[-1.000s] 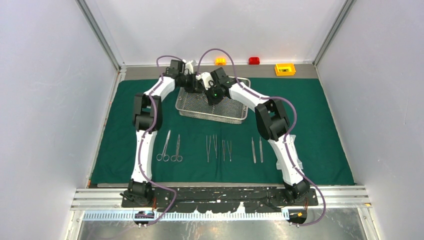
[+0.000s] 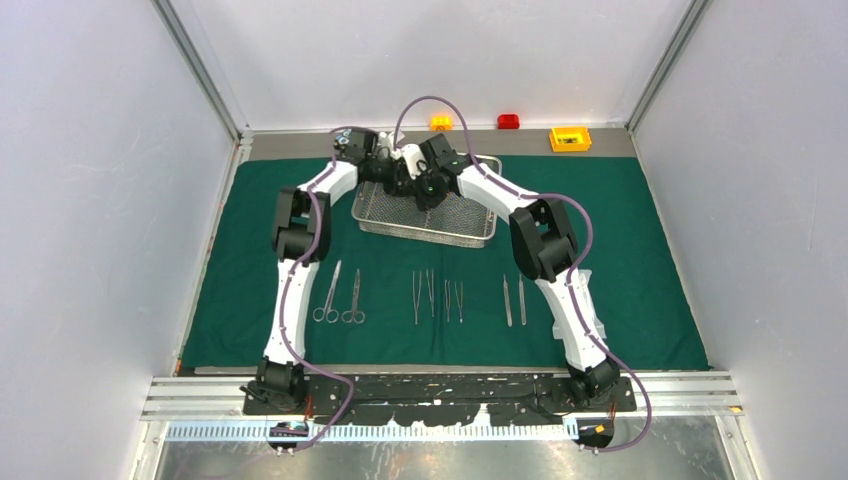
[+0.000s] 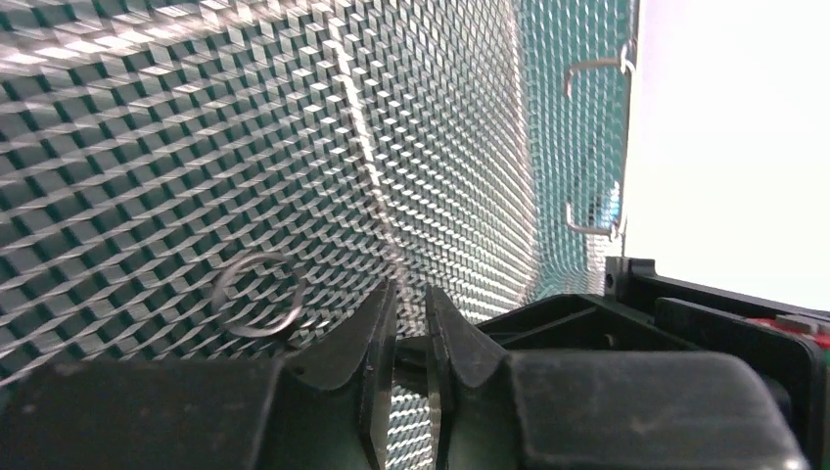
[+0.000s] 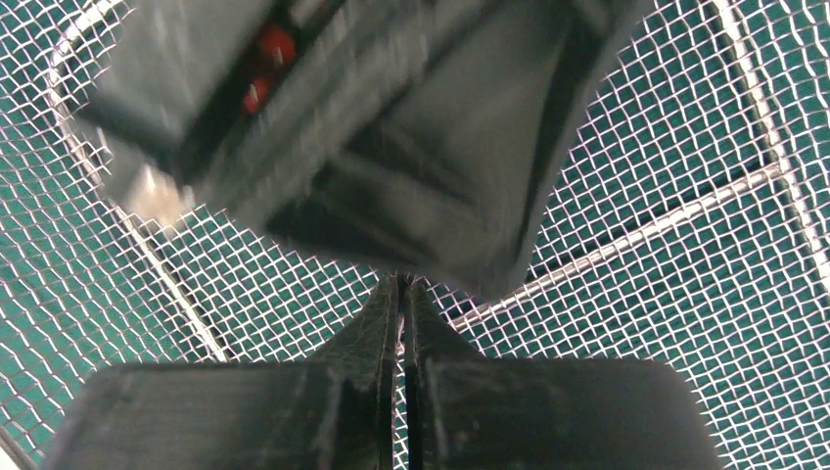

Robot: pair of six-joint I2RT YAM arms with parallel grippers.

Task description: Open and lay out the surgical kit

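Both grippers meet low inside the wire mesh basket [image 2: 425,235]. My left gripper is shut beside a ringed metal instrument, whose silver loop [image 3: 217,294] shows at its left; the shank runs behind the finger. From the right, the right gripper's finger reaches behind the left fingertips. My right gripper is also shut, on a thin piece mostly hidden by the left gripper's dark body. On the green cloth [image 2: 640,250] lie two scissors [image 2: 339,290], several tweezers [image 2: 449,300] and two slim handles [image 2: 523,300].
Behind the cloth stand a small yellow block [image 2: 441,123], a red block [image 2: 508,121] and a yellow tray [image 2: 570,139]. Clear plastic packaging [image 2: 591,305] lies partly under the right arm. Cloth is bare left of the scissors and at the far right.
My left arm has shifted slightly right and downward in the top view, its gripper closer to the right one. The right arm and the laid-out instruments have stayed in place.
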